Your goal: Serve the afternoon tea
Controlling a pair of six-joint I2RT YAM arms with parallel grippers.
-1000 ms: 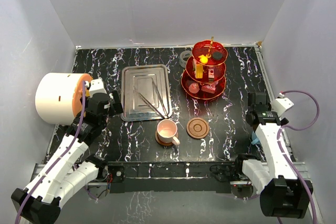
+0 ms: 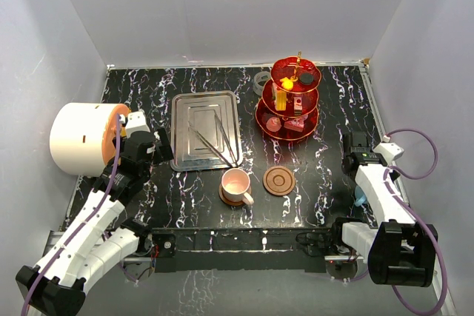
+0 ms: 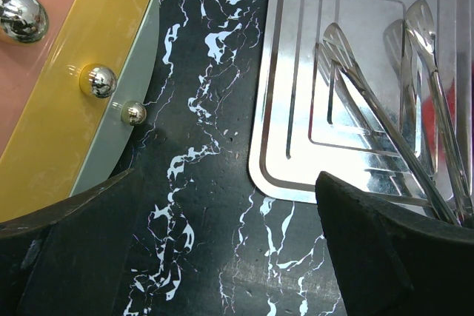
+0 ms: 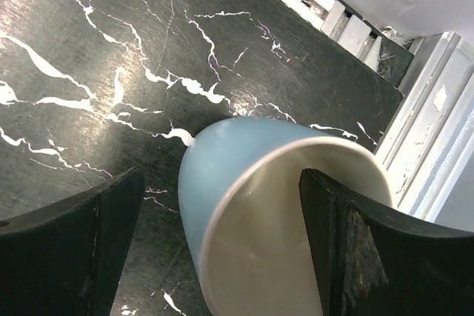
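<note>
A light blue cup (image 4: 215,146) with a pale inside fills the lower middle of the right wrist view; only a sliver of it shows beside the right arm from above. My right gripper is open over it, the cup's near wall between the fingers and one finger in front of its mouth; contact cannot be told. At the left, my left gripper stands open and empty beside the metal tray (image 2: 178,127), which bears tongs (image 3: 385,120). A pink cup (image 2: 235,181) rests on a brown coaster; a second coaster (image 2: 279,180) is bare.
A red three-tier stand (image 2: 274,131) with small treats stands at the back right. Close to the left arm is a white cylinder (image 2: 78,138) with an orange end. Open marble surface lies between the bare coaster and the right arm.
My right arm has shifted slightly to the left and its wrist has turned a little. The left arm and the objects on the table look unmoved.
</note>
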